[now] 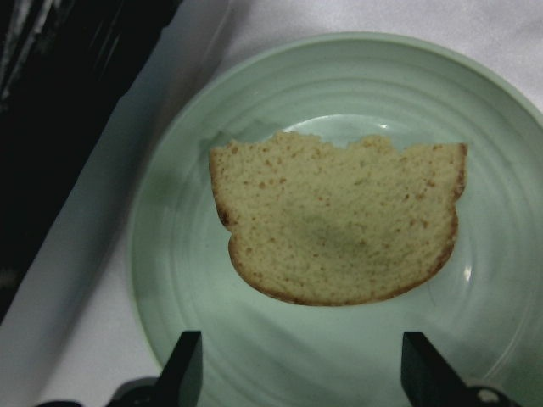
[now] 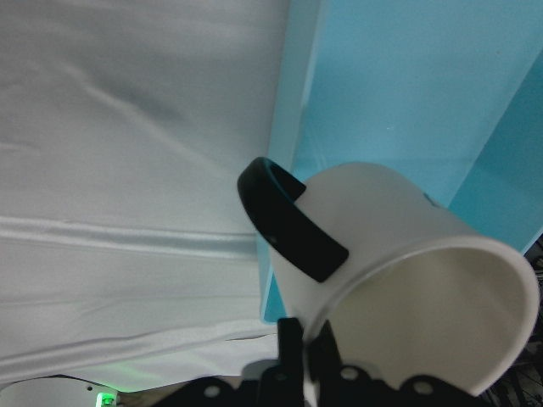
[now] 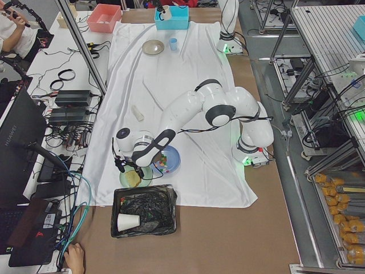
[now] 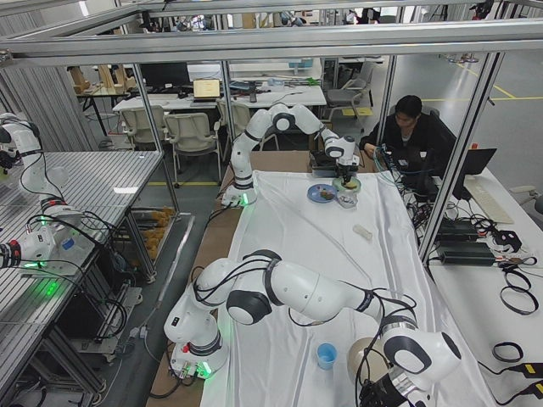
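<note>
My left gripper is open above a green plate (image 1: pixel 339 68) holding a slice of bread (image 1: pixel 335 220). A blue plate (image 3: pixel 171 160) with small pieces sits beside it. In the right wrist view my right gripper is shut on the rim of a white mug (image 2: pixel 382 212) with a black handle, over a blue bin (image 2: pixel 390 85). The black bin (image 3: pixel 154 211) near the left arm has a white cup (image 3: pixel 128 222) lying in it.
On the white cloth are a beige plate (image 3: pixel 153 47), a blue cup (image 3: pixel 173 43) and a small pale item (image 3: pixel 137 113). A pink bin (image 3: pixel 104 17) stands on the side table. The middle of the cloth is fairly clear.
</note>
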